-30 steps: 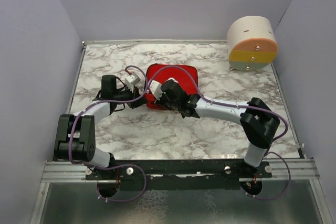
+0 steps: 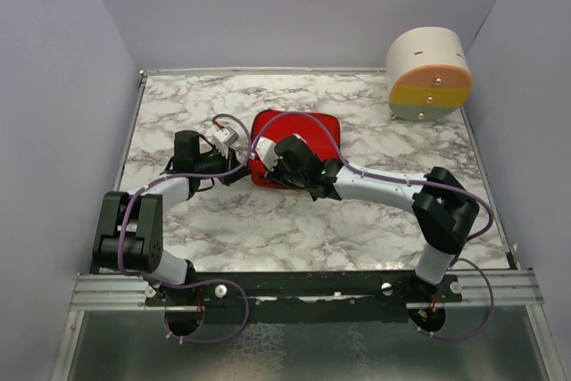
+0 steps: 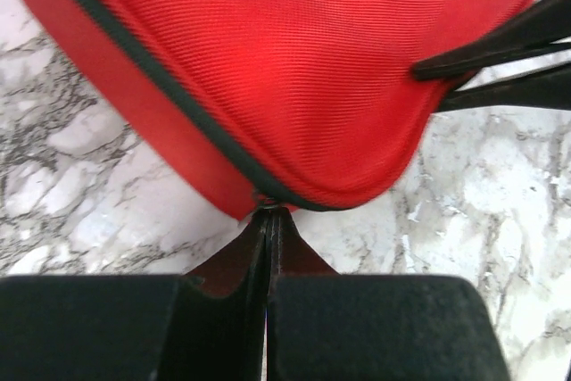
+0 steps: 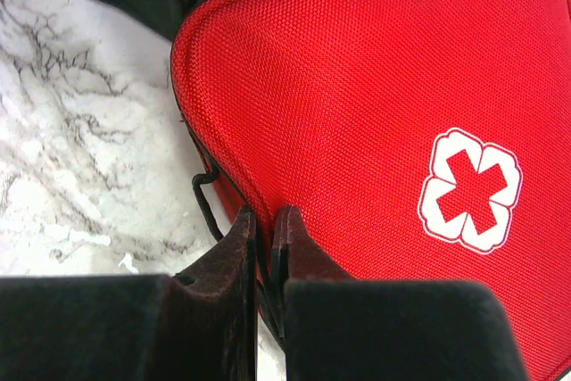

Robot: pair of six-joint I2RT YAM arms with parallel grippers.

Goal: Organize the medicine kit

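Observation:
The red medicine kit (image 2: 303,131) lies on the marble table in the middle, its white cross emblem (image 4: 470,189) visible in the right wrist view. My left gripper is shut at the dark-trimmed corner of the kit's left end; whether anything thin is between its tips is hard to see. My right gripper is shut on the kit's front edge, along the black trimmed seam, with the kit's black carry handle beside it. The right gripper's fingers also reach into the left wrist view at the upper right.
A white rounded cabinet (image 2: 426,60) with orange, yellow and green drawers stands at the back right. Bare marble (image 2: 393,229) surrounds the kit at the front, back and sides.
The kit and my right arm have shifted very slightly to the right, and my left gripper has moved a little with them.

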